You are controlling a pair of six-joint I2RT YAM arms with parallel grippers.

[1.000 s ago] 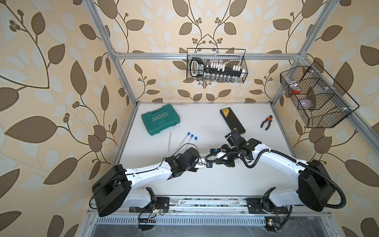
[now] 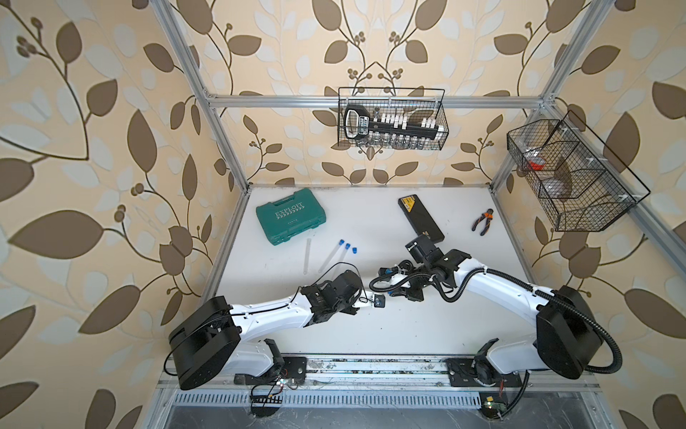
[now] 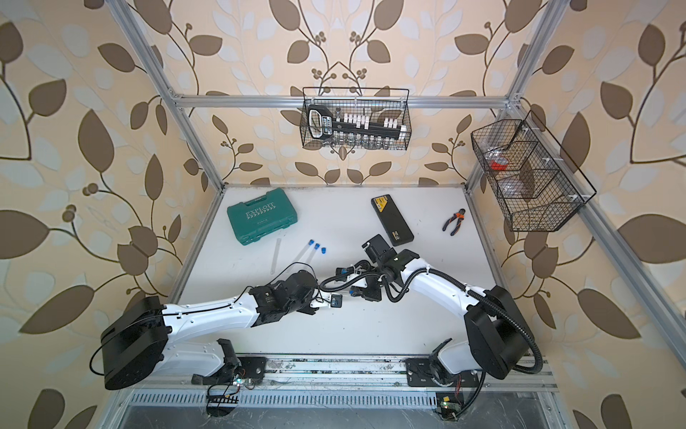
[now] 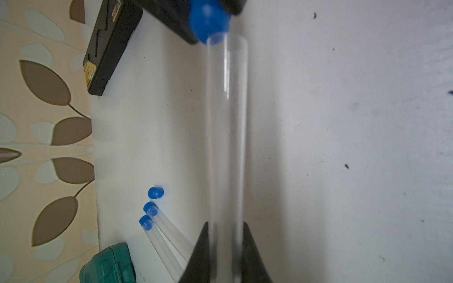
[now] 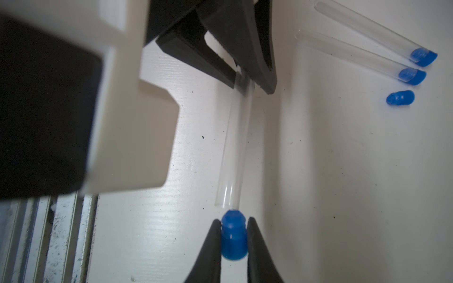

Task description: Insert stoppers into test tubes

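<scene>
A clear test tube runs lengthwise from my left gripper, which is shut on it, and its open mouth points at a blue stopper. My right gripper is shut on that stopper. In the right wrist view the stopper's narrower end sits right at the tube's rim, a little to one side of its centre; whether they touch I cannot tell. On the table lie two tubes with blue stoppers in their ends. One loose stopper rests beside them. Another clear tube lies farther left, with no blue end.
At the back left stands a green case. A black box lies at the back, with pliers to its right. Wire baskets hang on the frame above. The table's front stretch is clear.
The left gripper has shifted slightly to the right, toward the right one. The right arm has moved only a little, slightly leftward. Things on the table lie as before.
</scene>
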